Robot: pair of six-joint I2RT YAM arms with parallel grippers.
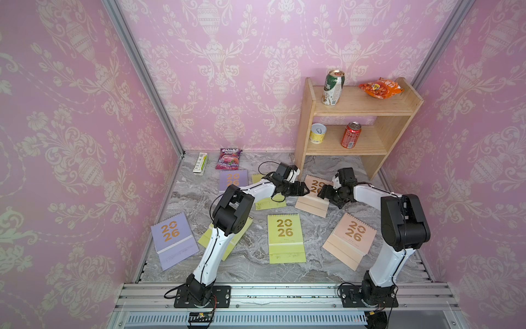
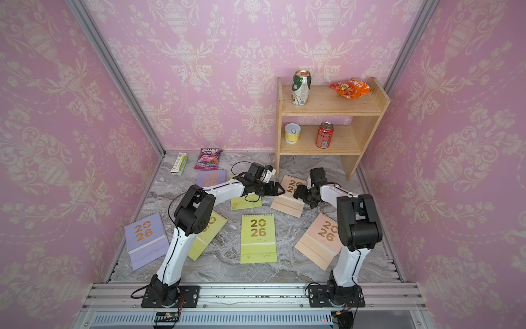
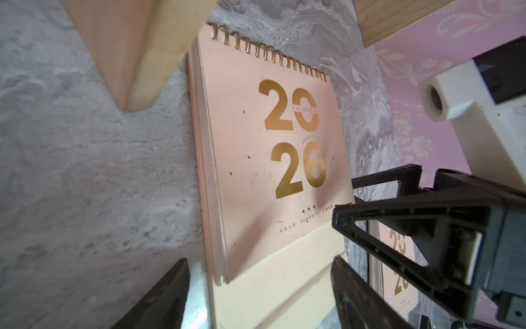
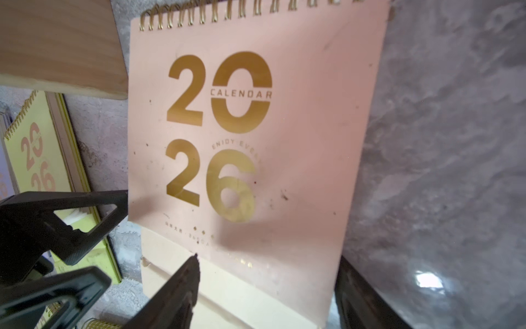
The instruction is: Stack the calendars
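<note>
A pink calendar lies in front of the shelf, flanked by both grippers. My left gripper is open at its left edge; my right gripper stands open over its lower part, one finger by the right edge. Another pink calendar lies at front right, a yellow-green calendar at front middle, one partly under the left arm, a purple calendar at front left. A purple calendar and another yellow-green one lie behind the left arm.
A wooden shelf with cans and an orange packet stands at the back right, close to the middle pink calendar. A snack bag and a small carton lie at the back left. Only narrow gaps of table separate the calendars.
</note>
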